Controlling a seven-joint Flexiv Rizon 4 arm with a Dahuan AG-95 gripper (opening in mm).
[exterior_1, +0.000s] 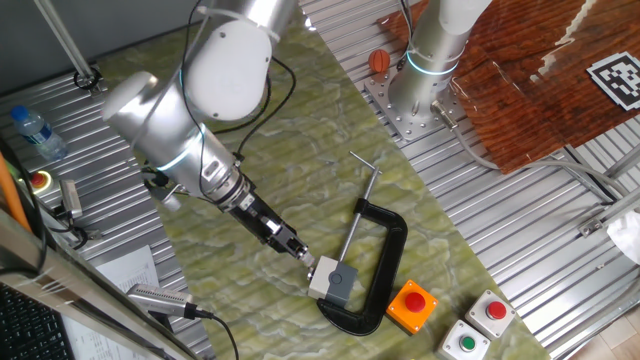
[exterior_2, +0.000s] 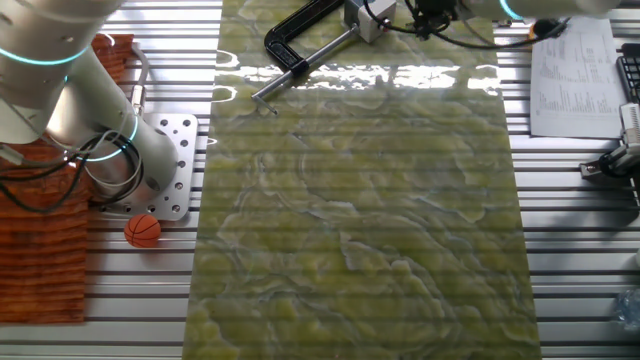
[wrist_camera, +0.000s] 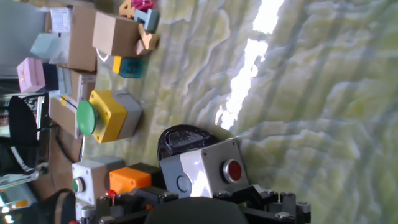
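A white-and-grey button box (exterior_1: 333, 281) lies against the lower part of a black C-clamp (exterior_1: 397, 262). Its button faces my gripper (exterior_1: 305, 257), whose tip is close to that side; contact cannot be made out. In the wrist view the button is red (wrist_camera: 232, 170) on the box's pale half (wrist_camera: 214, 163), and the clamp's rounded end (wrist_camera: 181, 137) shows behind. The gripper's black fingers fill the bottom edge there, in front of the box. Whether they are open or shut is unclear, and nothing held can be made out.
Right of the clamp stand an orange box with a red button (exterior_1: 411, 306), a white red-button box (exterior_1: 491, 313) and a white green-button box (exterior_1: 464, 342). My own arm's base (exterior_1: 412, 100) and a small basketball (exterior_2: 142, 231) are beside the green mat (exterior_2: 360, 230), largely clear.
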